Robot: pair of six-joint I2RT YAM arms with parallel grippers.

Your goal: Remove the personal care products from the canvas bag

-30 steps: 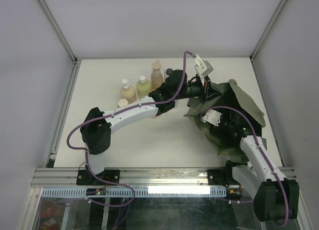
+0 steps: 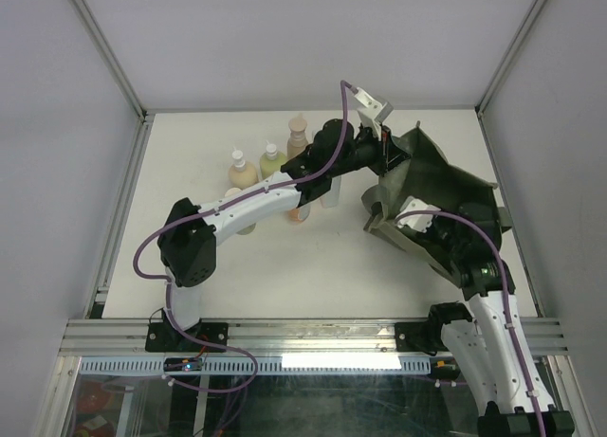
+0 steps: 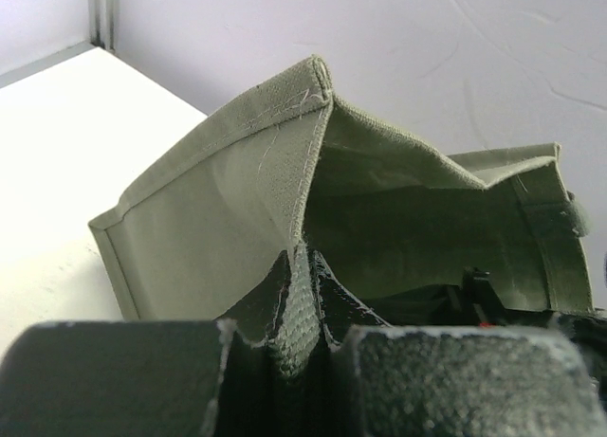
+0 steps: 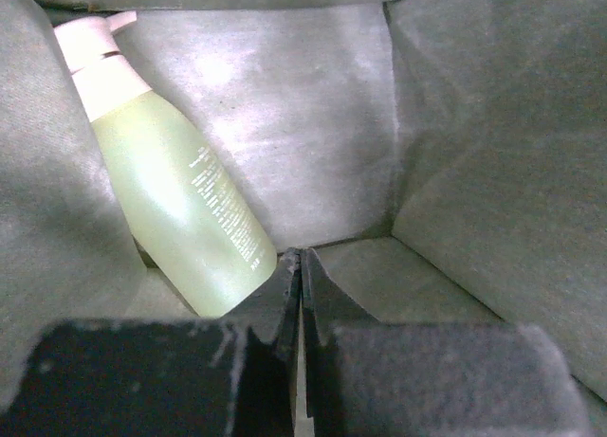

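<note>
The grey-green canvas bag (image 2: pixel 444 176) gapes open at the right of the table. My left gripper is shut on the bag's rim, pinching the folded cloth and holding it up. Inside the bag, a pale green bottle (image 4: pixel 175 195) with a light pink pump cap leans at a slant on the left in the right wrist view. My right gripper is shut beside that bottle's base, with nothing between its fingers. From above, its fingertips are hidden by the bag and the arm.
Several products stand at the table's upper middle: a beige pump bottle (image 2: pixel 244 172), a green one (image 2: pixel 271 160), a tall tan one (image 2: pixel 298 135) and a white one (image 2: pixel 331 194), partly covered by my left arm. The left and front of the table (image 2: pixel 303 285) are clear.
My left gripper has moved toward the back of the table, drawing the bag's rim with it. The right arm has shifted slightly back and right, and the bag has changed shape. Inside the bag, the fingers of my right gripper closed without catching the pale green bottle.
</note>
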